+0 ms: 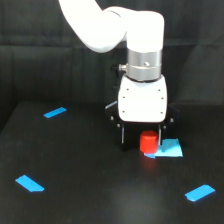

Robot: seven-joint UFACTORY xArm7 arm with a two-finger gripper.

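A small red block stands on the black table, to the right of the middle of the camera view. Directly above it is my white gripper, pointing down. Its thin dark fingers are spread, one to the left of the block with a gap between, the other near the block's upper right. The fingers look open. Whether the right finger touches the block cannot be made out.
A light blue patch lies flat beside and behind the block. Blue tape strips mark the table at far left, near left and near right. The left side of the table is clear.
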